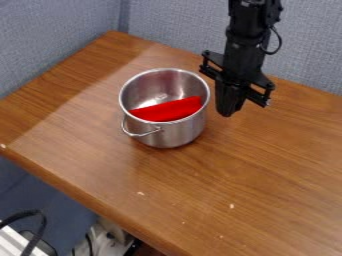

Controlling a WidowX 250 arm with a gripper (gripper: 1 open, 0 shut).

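Observation:
A steel pot [163, 133] with a wire handle stands on the wooden table [241, 200], holding a long red object [167, 108] that lies across its inside. My black gripper [230, 105] hangs just right of the pot's rim, pointing down, shut, with nothing visible between its fingers.
Padded grey walls [54, 57] border the table at the back and left. The right and front of the table are clear. Cables [32, 235] and white equipment sit below the table's near left edge.

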